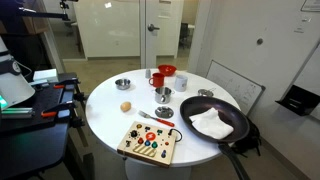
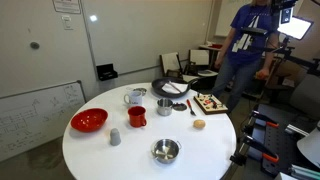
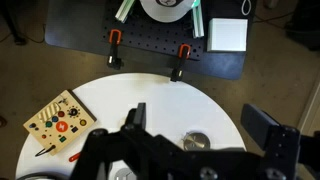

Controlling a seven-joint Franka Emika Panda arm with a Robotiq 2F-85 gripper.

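Note:
High over the edge of the round white table [image 2: 100, 155], my gripper stands open in the wrist view, with its dark fingers wide apart and nothing held between them. A wooden board with coloured knobs [image 1: 149, 142] lies at the table's front. Beside it, a black frying pan [image 1: 200, 122] holds a white cloth [image 1: 219, 121]. A small round tan item [image 1: 125, 106] rests by itself. Farther back are a red mug [image 2: 137, 117], a red bowl [image 2: 89, 121] and a metal pot [image 2: 164, 107].
A small metal bowl [image 2: 166, 151] and a grey shaker [image 2: 115, 137] occupy the table. A red-handled utensil [image 1: 158, 119] lies near the board. The black robot stand [image 3: 232, 66] borders the table. A person in blue [image 2: 248, 50] is behind it.

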